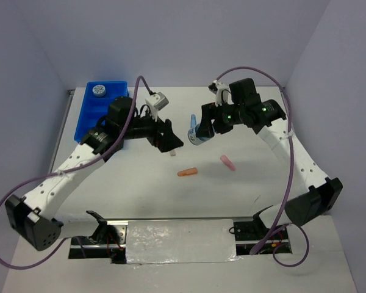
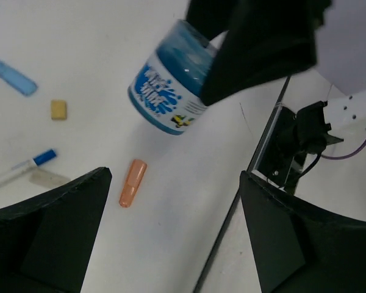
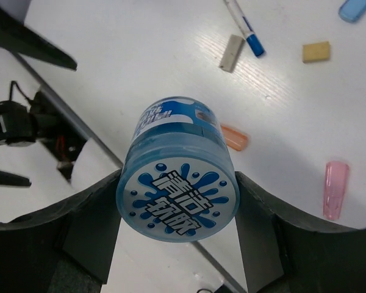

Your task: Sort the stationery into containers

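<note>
A blue and white cylindrical tub (image 3: 177, 195) is held up over the table in my right gripper (image 1: 205, 127), which is shut on it. My left gripper (image 1: 169, 139) hangs open just left of it, empty. Below lie an orange piece (image 2: 133, 182), a pink piece (image 3: 335, 189), a blue piece (image 2: 12, 76), a yellow block (image 3: 315, 51), a grey bar (image 3: 230, 53) and a blue-capped pen (image 3: 252, 39). The blue bin (image 1: 88, 110) stands at the back left with a round light item (image 1: 99, 90) inside.
The table (image 1: 140, 195) is fairly clear at the front. Grey walls enclose the back and sides, and both arms are raised over the middle, close together.
</note>
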